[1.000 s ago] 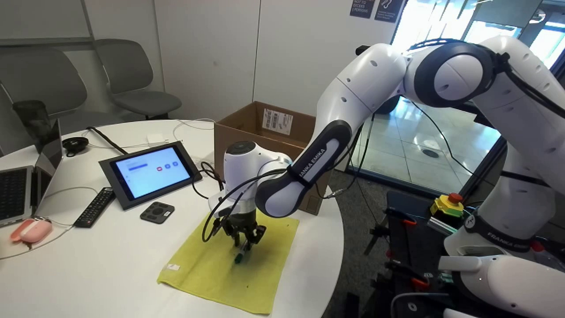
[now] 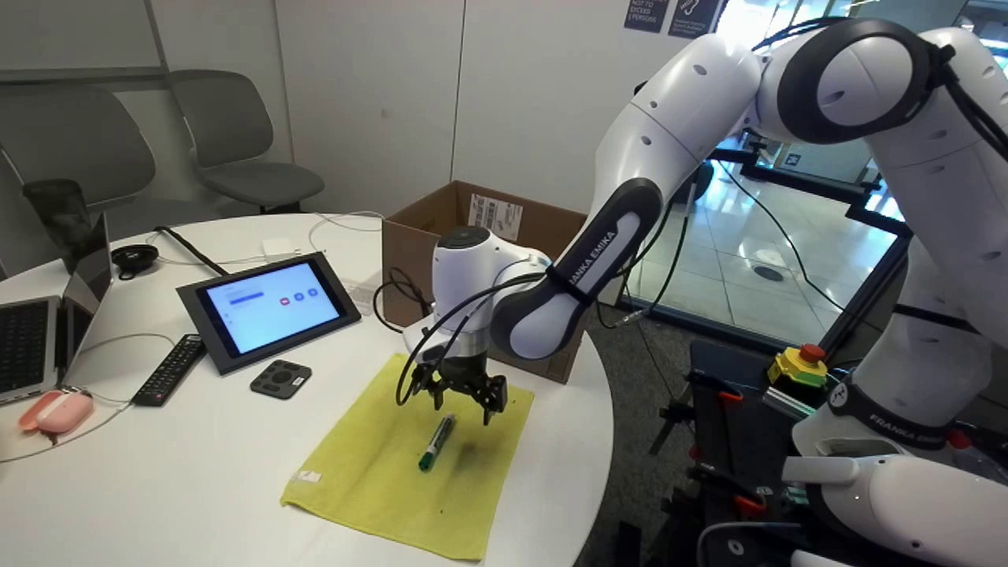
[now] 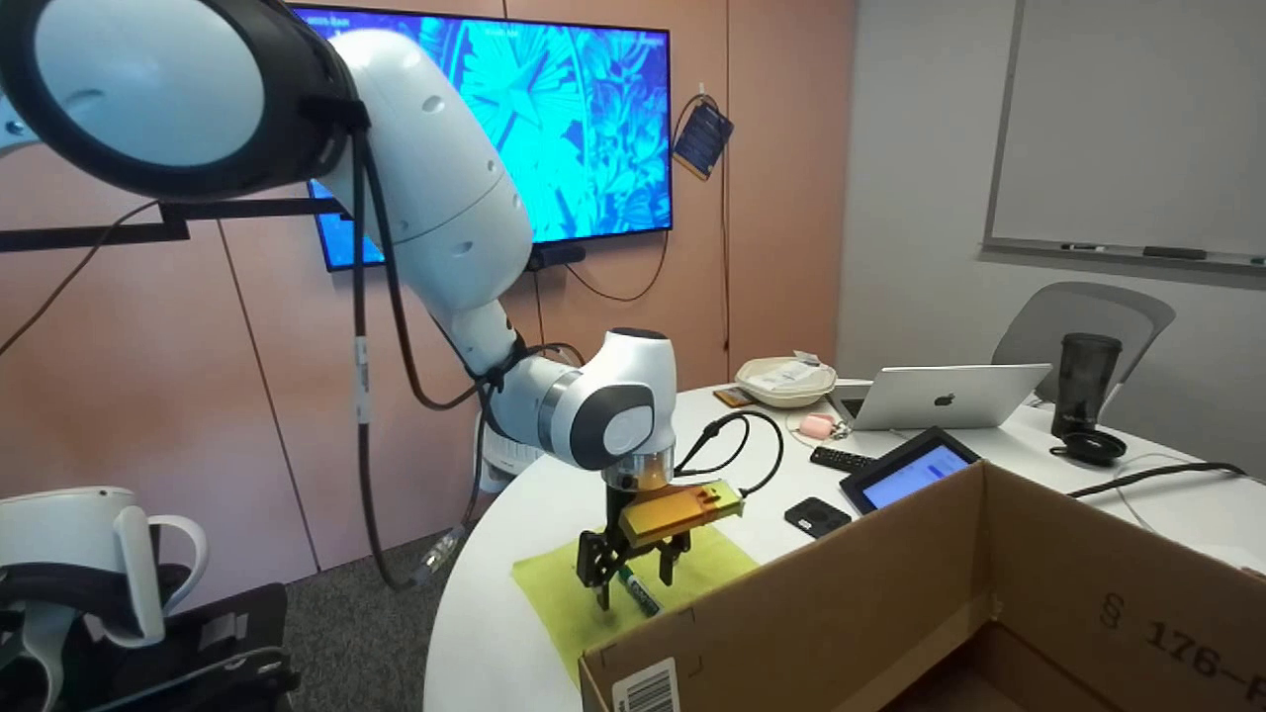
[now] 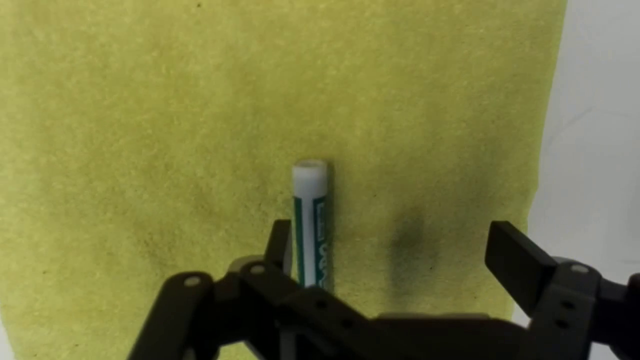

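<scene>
A white and green marker (image 2: pixel 436 442) lies on the yellow cloth (image 2: pixel 378 472), which is spread flat on the round table. My gripper (image 2: pixel 463 413) hangs above the cloth with its fingers wide open and nothing held. In the wrist view, the marker (image 4: pixel 310 222) shows close beside the left finger (image 4: pixel 280 243), inside the gap, with its lower end hidden behind the gripper body. The right finger (image 4: pixel 510 258) is well away from it, near the cloth's edge. Exterior view 2 shows the marker (image 3: pixel 638 589) below my open gripper (image 3: pixel 635 583).
An open cardboard box (image 2: pixel 416 236) stands right behind the gripper. Left of the cloth lie a small black device (image 2: pixel 280 379), a tablet (image 2: pixel 274 302), a remote (image 2: pixel 170 369) and a laptop (image 2: pixel 28 345). The table's front left is clear.
The gripper has risen and moved back and to the right in exterior view 1, and its fingers look wider apart. The marker lies on the cloth, now less hidden.
</scene>
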